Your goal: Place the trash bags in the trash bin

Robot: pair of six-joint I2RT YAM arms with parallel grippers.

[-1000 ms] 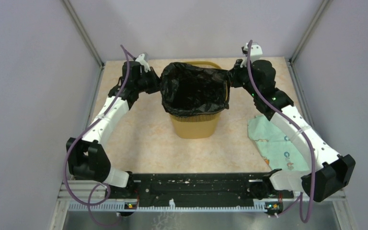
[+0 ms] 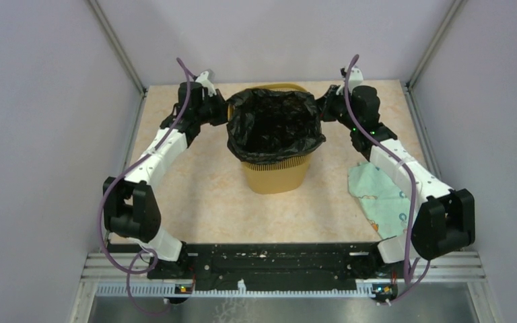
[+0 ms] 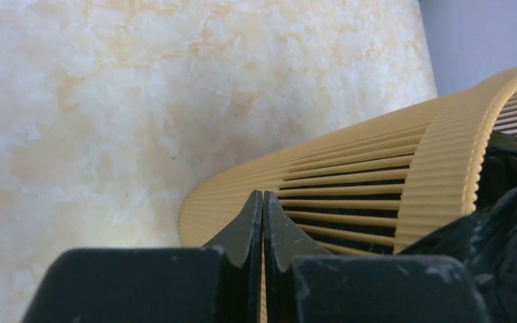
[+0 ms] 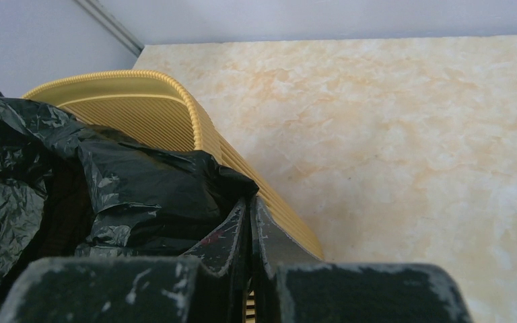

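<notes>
A black trash bag (image 2: 274,148) lines the top of the yellow slatted trash bin (image 2: 273,177), draped over its front and sides, leaving part of the back rim bare. My left gripper is shut at the bin's left side, in front of the slatted wall, with nothing visible between its fingers; the bag (image 3: 505,249) lies to its right in the left wrist view. My right gripper is shut at the bin's right rim, its tips touching a gathered corner of the bag (image 4: 141,195); whether bag film sits between them is hard to tell.
A mint patterned cloth (image 2: 380,202) lies on the front right of the marble-look table, under the right arm. The table is clear in front of the bin and at front left. Walls (image 2: 54,148) close in at the sides and back.
The right arm has drawn slightly toward the middle, its elbow raised or pulled in. The left arm has shifted slightly right toward the bin. The bag's right edge has moved a little.
</notes>
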